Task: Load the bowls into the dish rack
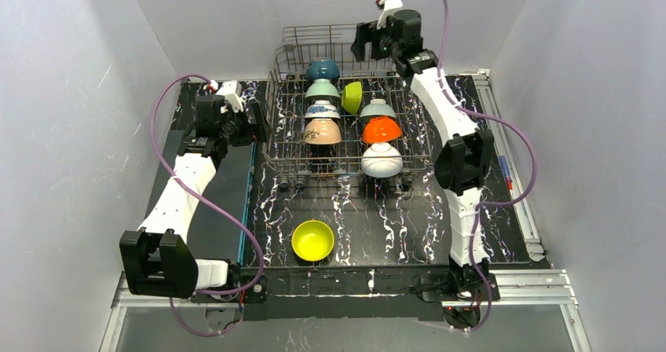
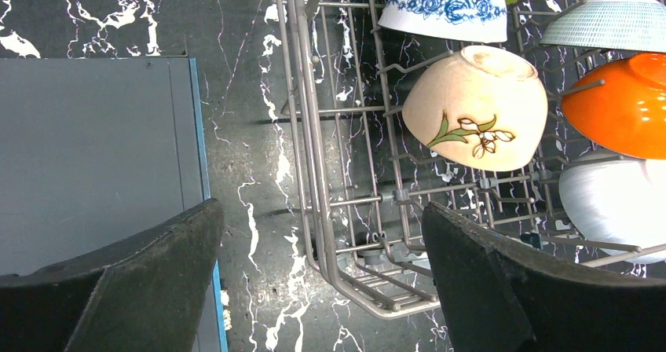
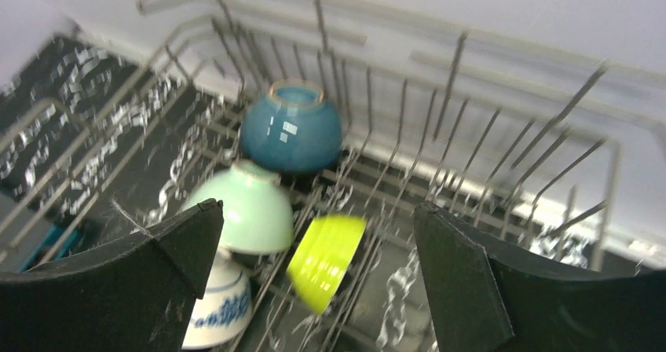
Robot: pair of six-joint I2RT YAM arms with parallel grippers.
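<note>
The wire dish rack [image 1: 272, 124] holds two columns of bowls, mostly upside down. Its left column has a dark blue bowl [image 1: 323, 69], a mint bowl [image 1: 322, 89], a blue-flowered white bowl [image 2: 451, 8] and a peach bowl [image 2: 476, 108]. On the right are a pale green bowl [image 1: 378, 110], an orange bowl [image 1: 382, 130] and a white bowl [image 1: 382, 161]. Between them a lime bowl [image 1: 352, 97] stands tilted on its side. A yellow-green bowl [image 1: 312, 240] rests upright on the counter. My right gripper [image 1: 363, 41] is open, empty, above the rack's back. Open and empty, my left gripper [image 1: 259, 122] hovers by its left side.
A dark grey panel with a blue edge [image 2: 102, 148] lies left of the rack. The black marbled counter [image 1: 377, 226] is clear in front, apart from the one bowl. Grey walls close in the back and sides.
</note>
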